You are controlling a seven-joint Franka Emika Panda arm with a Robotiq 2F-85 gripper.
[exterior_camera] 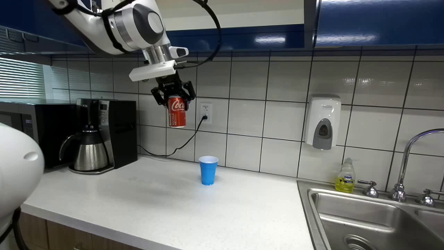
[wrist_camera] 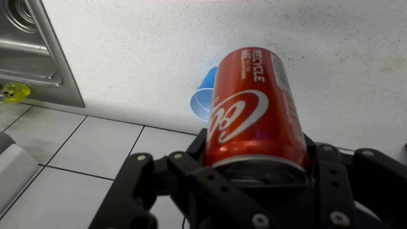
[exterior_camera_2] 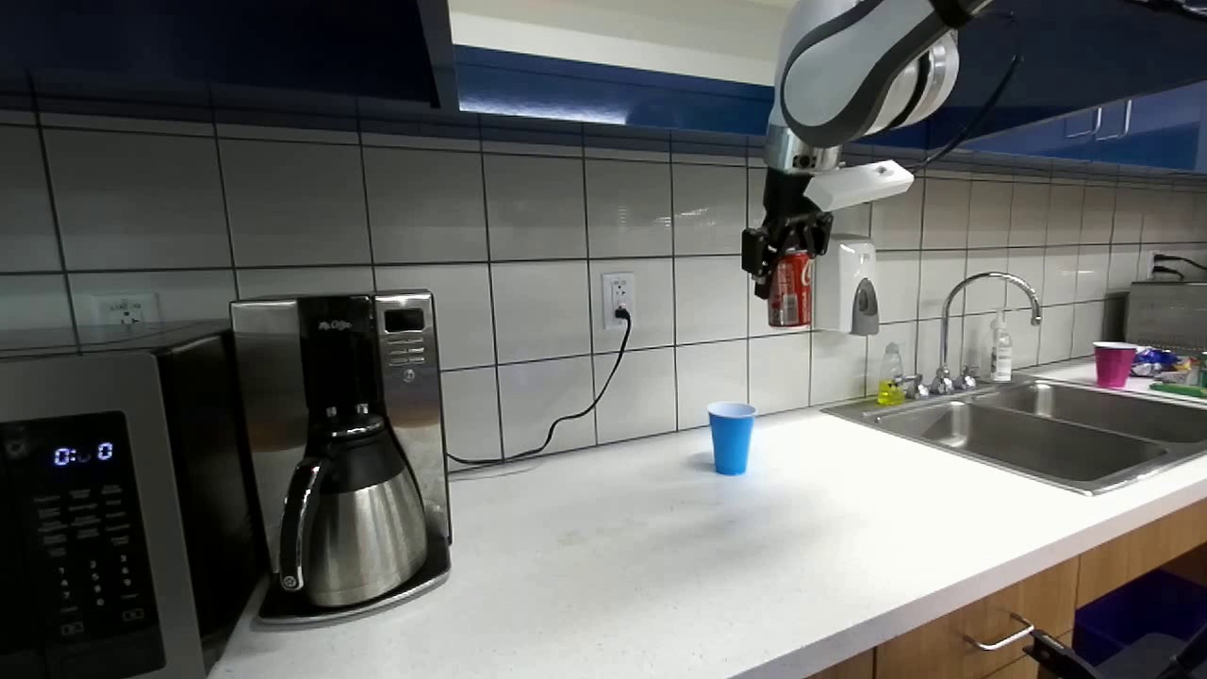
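Note:
High above the counter, my gripper [exterior_camera: 176, 96] is shut on a red Coca-Cola can [exterior_camera: 177, 112]. The can hangs upright in both exterior views, well clear of the surface. In the wrist view the can [wrist_camera: 255, 103] fills the space between the black fingers, and its one end lies deep in the grip. A blue plastic cup [exterior_camera: 208, 171] stands upright on the counter, lower than the can and apart from it. From the wrist, part of the cup [wrist_camera: 202, 100] is hidden behind the can.
A coffee maker with a steel carafe [exterior_camera: 90, 152] and a microwave [exterior_camera_2: 79, 521] occupy the left. On the right are the sink [exterior_camera: 362, 216], a dish soap bottle [exterior_camera: 345, 177] and a wall dispenser [exterior_camera: 323, 121]. Above hangs a blue-edged cabinet [exterior_camera: 249, 38]. The counter's middle is bare except for the blue cup.

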